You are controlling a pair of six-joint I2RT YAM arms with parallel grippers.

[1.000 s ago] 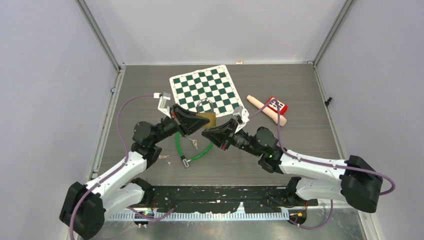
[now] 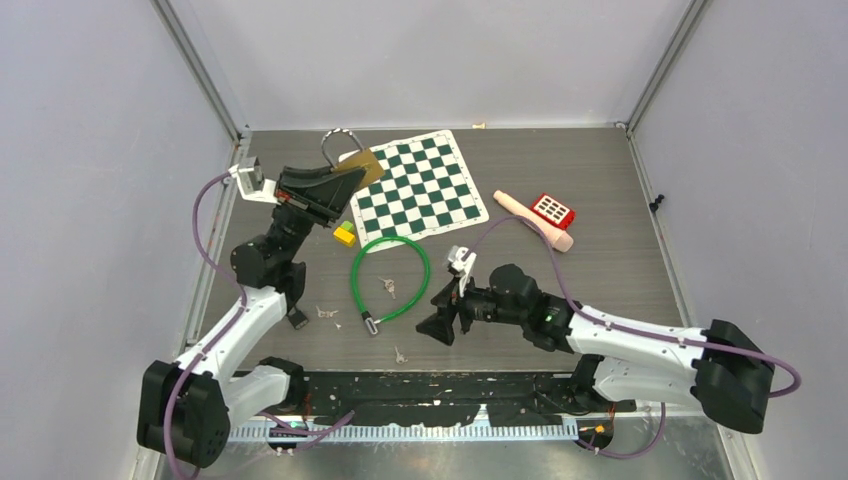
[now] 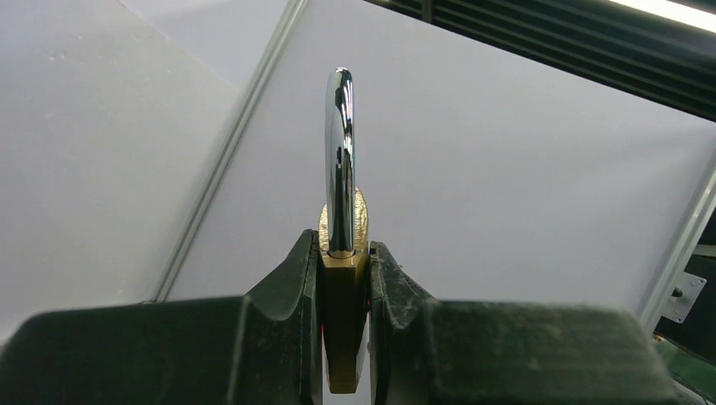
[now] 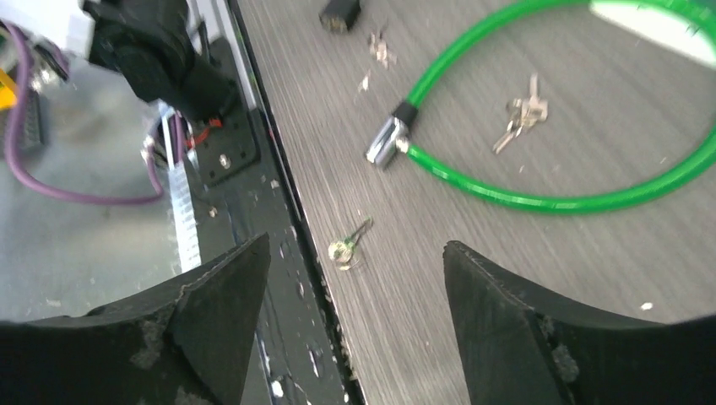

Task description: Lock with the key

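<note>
A brass padlock [image 2: 368, 166] with a shiny shackle is up in the air over the left edge of the chessboard. My left gripper is shut on its body, which appears edge-on in the left wrist view; I cannot tell whether the shackle is locked. Near the front edge of the table lies a small key [image 2: 400, 356], also visible as a key [image 4: 344, 249] between the spread fingers of my right gripper [image 2: 452, 325]. That gripper is open above the table with nothing between its fingers.
A green cable lock [image 2: 427, 265] loops round a bunch of keys [image 2: 389, 287]. More keys [image 2: 326, 313] lie to its left. A chessboard [image 2: 415, 185], a wooden roller [image 2: 533, 220] and a red box [image 2: 553, 210] are farther back. Bare table spreads at the right.
My left gripper has carried the padlock back and left. The right gripper has drawn away from it toward the front and opened. A key now shows near the front edge, where none showed before.
</note>
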